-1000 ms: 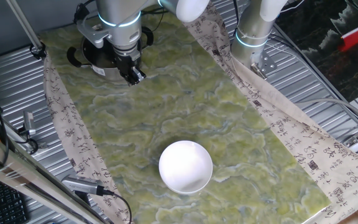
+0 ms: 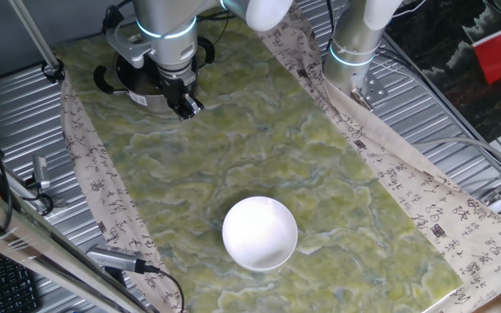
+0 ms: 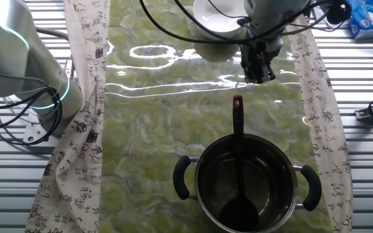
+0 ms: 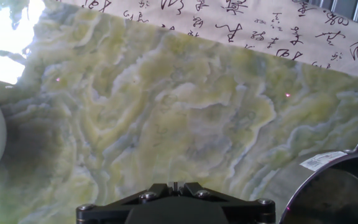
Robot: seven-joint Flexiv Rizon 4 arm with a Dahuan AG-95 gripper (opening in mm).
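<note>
My gripper is shut, its black fingertips together with nothing visible between them. It hangs above the table between the bowl and the pot, nearer the pot, as exterior view 1 shows. A white round bowl (image 2: 260, 233) sits on the green marbled mat; its inside looks empty. The metal pot (image 3: 274, 184) has two black handles and stands at the mat's other end. A black ladle (image 3: 239, 162) lies inside it, with its red-tipped handle sticking out over the rim toward the gripper (image 3: 259, 74). In exterior view 1 the arm hides much of the pot.
Cream cloth with dark writing (image 2: 381, 156) borders the mat (image 2: 259, 156), whose middle is clear. The arm's base (image 2: 355, 56) stands beside one long edge. A camera-like device (image 2: 116, 258) with a cable sits along the opposite side.
The arm, bowl and pot stay where they were. Only the red cloth at the upper right edge of exterior view 1 has shifted and shows more of its surface.
</note>
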